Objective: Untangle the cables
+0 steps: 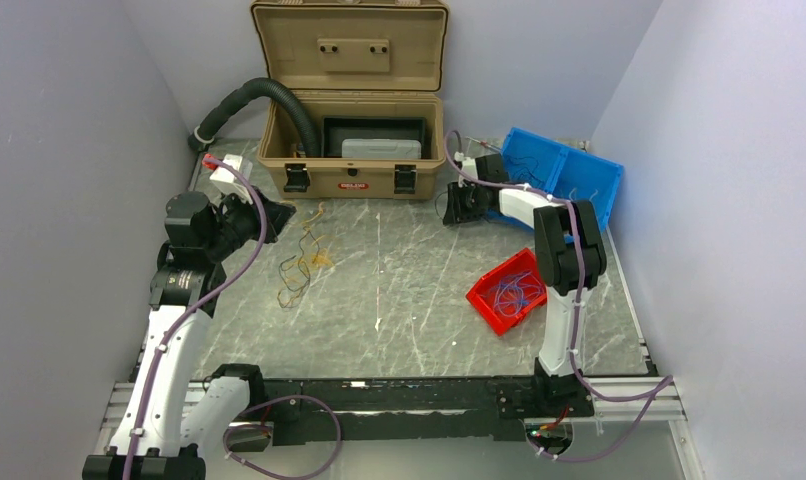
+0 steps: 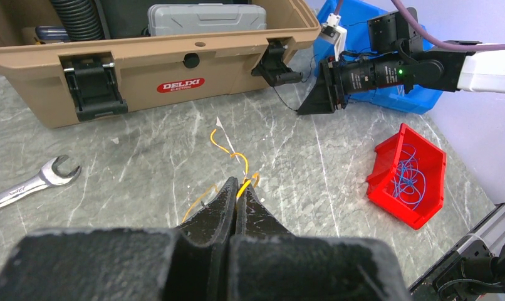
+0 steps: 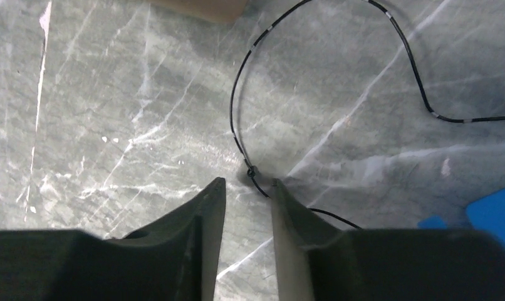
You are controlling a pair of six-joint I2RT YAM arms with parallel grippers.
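In the left wrist view, my left gripper is shut with a yellow cable (image 2: 240,155) pinched at its fingertips. From there the yellow cable (image 1: 322,258) hangs in loose loops along with a dark cable (image 1: 282,270), left of centre in the top view. A thin black cable (image 3: 232,100) with a small knot curves across the grey surface beside the blue bin. Over it stands my right gripper, part open; the cable runs just past the knot through the gap between its fingertips, not gripped.
A tan toolbox (image 1: 351,180) stands open at the back. The blue bin (image 1: 604,185) holds thin cables at right, and a red tray (image 1: 487,290) holds a blue cable (image 1: 517,292). A wrench (image 2: 34,185) lies left. The middle surface is clear.
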